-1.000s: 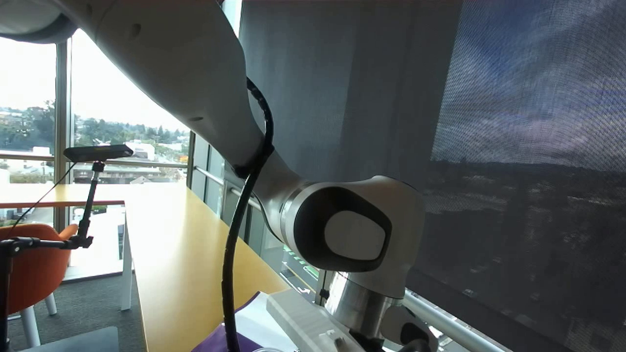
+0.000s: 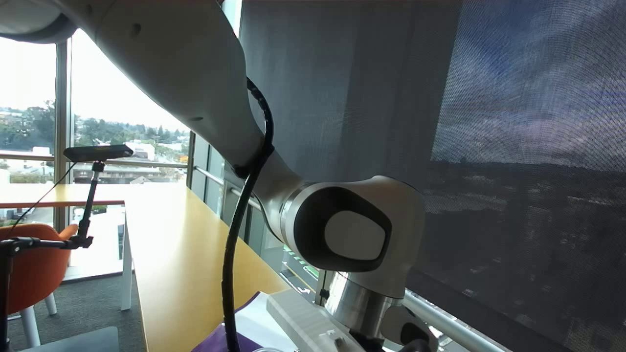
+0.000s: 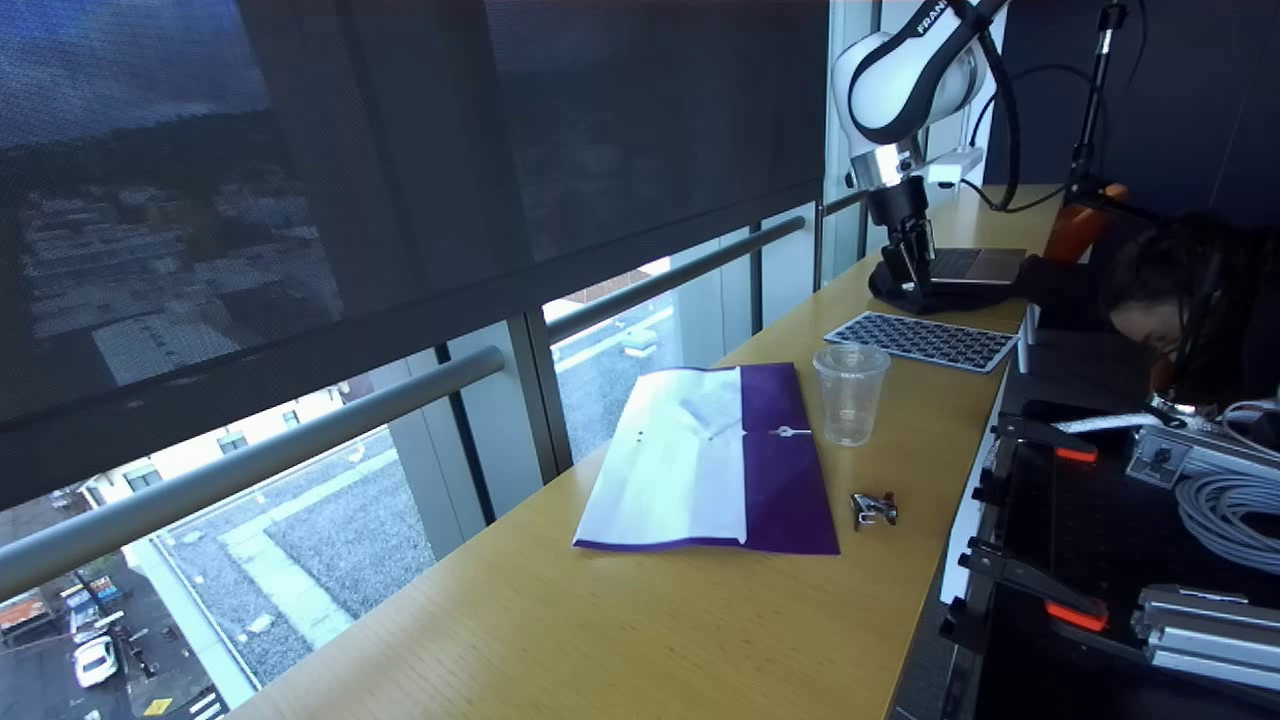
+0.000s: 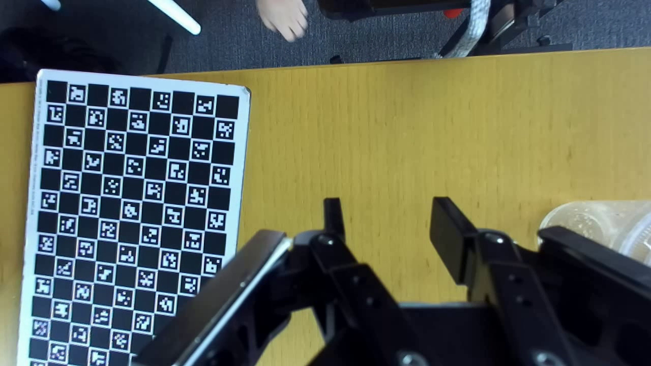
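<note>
My gripper is open in the wrist view, its two black fingers apart over bare wood with nothing between them. In exterior view 2 the same gripper (image 3: pixel 918 258) points down at the far part of the table; exterior view 1 cuts off its fingers at the bottom. A clear plastic cup (image 3: pixel 849 402) stands on the table beside a purple and white folder (image 3: pixel 786 480). The cup (image 4: pixel 573 220) shows partly at the right of the wrist view. A small metal and red clip-like object (image 3: pixel 873 510) lies nearer, by the folder's corner.
A checkered marker board (image 4: pixel 242 152) lies flat left of my fingers. A laptop (image 3: pixel 996 266) sits behind the gripper. Railing (image 3: pixel 672 282) and windows line one side of the table; a person's hand (image 4: pixel 284 17) shows beyond its other edge. The near table holds the folder, the cup and the clip.
</note>
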